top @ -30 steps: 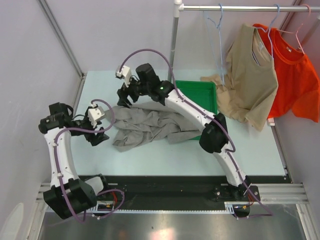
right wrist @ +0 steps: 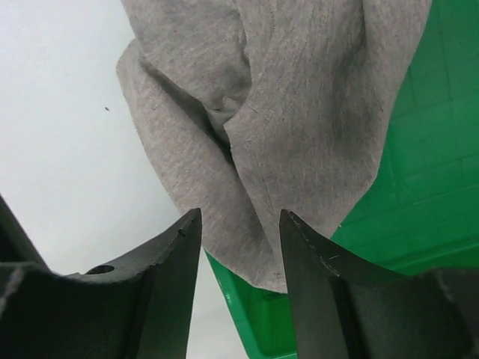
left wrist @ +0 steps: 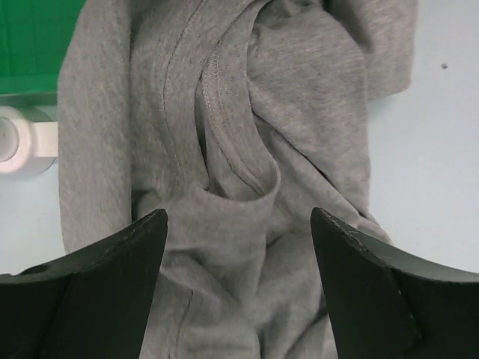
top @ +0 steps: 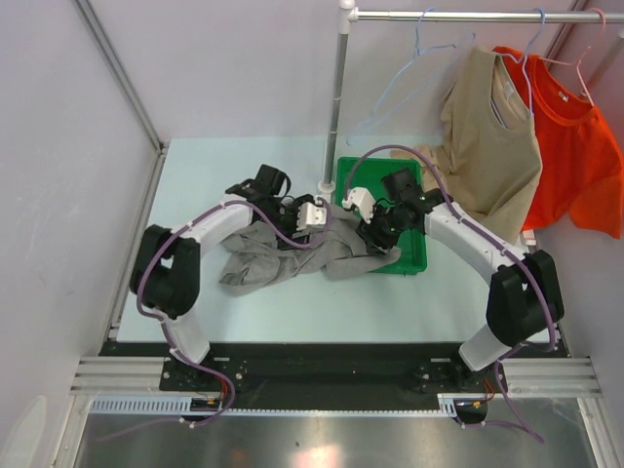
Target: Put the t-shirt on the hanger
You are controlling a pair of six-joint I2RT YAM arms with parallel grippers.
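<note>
The grey t-shirt (top: 263, 263) lies crumpled on the white table, its right end over the green bin (top: 409, 255). My left gripper hangs open over the shirt's folds (left wrist: 247, 105), with fabric beneath and between the fingertips. My right gripper is part open just above the shirt's end (right wrist: 314, 134), where it overlaps the bin. Whether either fingertip touches the cloth is unclear.
A rail (top: 468, 17) runs along the back with one empty blue hanger (top: 390, 83), a beige top (top: 487, 166) and an orange top (top: 575, 136). The table's front and left are clear.
My left arm has swung right from the table's left side onto the shirt's middle. My right gripper has come right and forward to the shirt's right end. The empty blue hanger sways.
</note>
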